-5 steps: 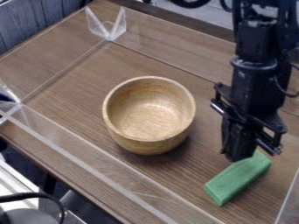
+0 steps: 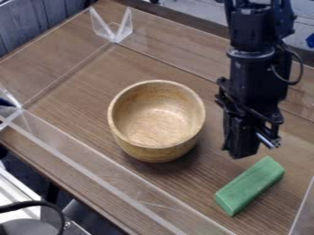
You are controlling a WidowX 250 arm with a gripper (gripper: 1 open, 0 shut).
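The black robot arm comes down on the right side of the camera view, its gripper (image 2: 237, 145) pointing downward over the table, shut, with nothing visible between its fingers. Below it and to the right lies a green block (image 2: 249, 185), apart from the fingertips. A round wooden bowl (image 2: 156, 124), empty, sits to the left of the gripper.
The wooden table (image 2: 73, 101) has clear space left of and behind the bowl. Clear plastic panels or edging run along the left and back, and black cables lie at the lower left beyond the table.
The arm and gripper have moved slightly up and left, uncovering more of the green block's upper end. The bowl and block look unmoved.
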